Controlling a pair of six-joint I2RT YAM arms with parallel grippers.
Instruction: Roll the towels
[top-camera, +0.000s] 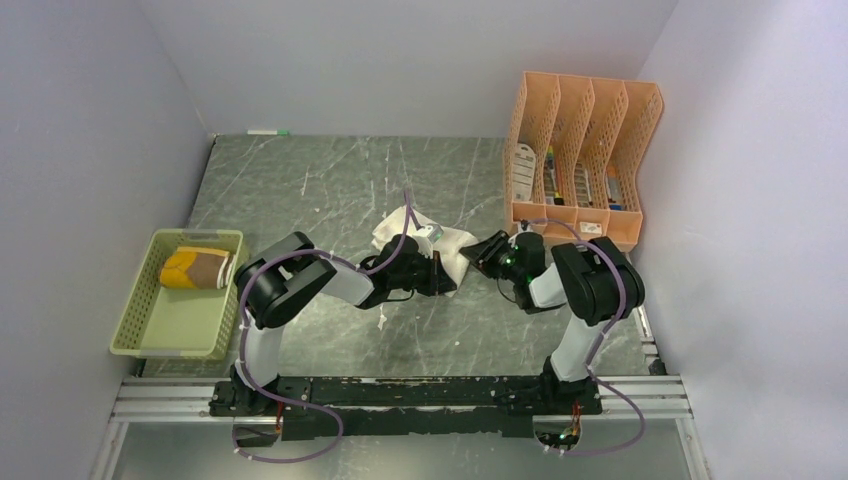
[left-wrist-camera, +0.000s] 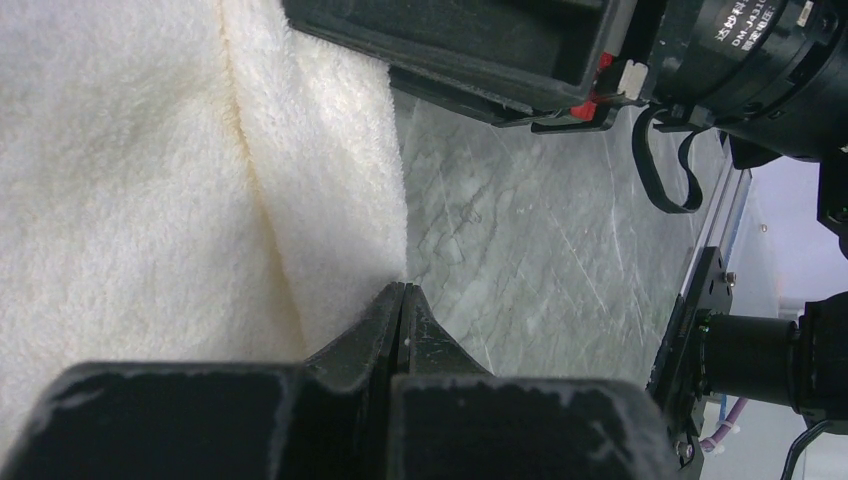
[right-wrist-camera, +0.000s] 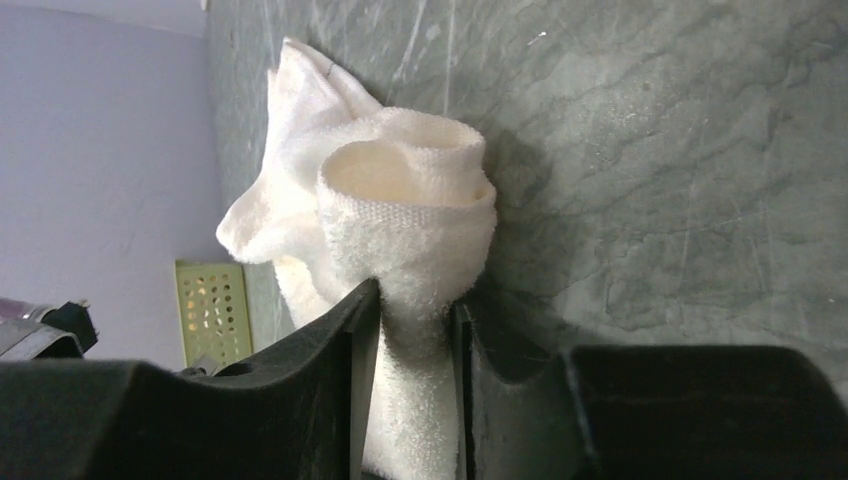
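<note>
A white towel (top-camera: 455, 250) lies bunched at the middle of the table, its right part folded into a thick band with a curled end. My left gripper (top-camera: 436, 280) is shut on the towel's near edge; in the left wrist view its fingertips (left-wrist-camera: 385, 310) pinch beside the folded strip. My right gripper (top-camera: 480, 255) is at the towel's right side; in the right wrist view its part-open fingers (right-wrist-camera: 350, 355) straddle the folded band (right-wrist-camera: 410, 250), one on each side.
A green basket (top-camera: 125, 320) with a yellow-brown bundle (top-camera: 190, 268) stands at the left. An orange divided organizer (top-camera: 620, 225) with small items stands at the back right. The table is clear behind and in front of the towel.
</note>
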